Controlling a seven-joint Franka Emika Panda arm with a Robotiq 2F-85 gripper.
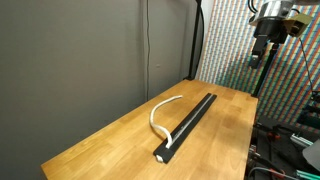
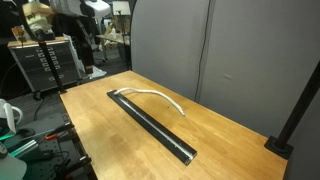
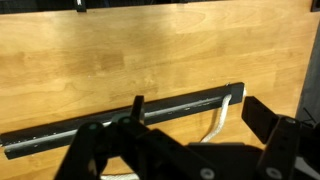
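Observation:
A long black channel with a lighter groove along its middle lies on the wooden table. Beside it curves a white flexible tube or cord, one end of which rests at the channel's near end in exterior view 1. In exterior view 2 the white tube bows away from the black channel toward the grey wall. High above the table's far right side hangs my gripper, touching nothing. The wrist view shows its fingers spread wide, with the channel and part of the tube far below.
Bare wooden tabletop surrounds the channel on both sides. A grey partition stands along one long side of the table. A dark upright post rises at the table's corner in exterior view 2.

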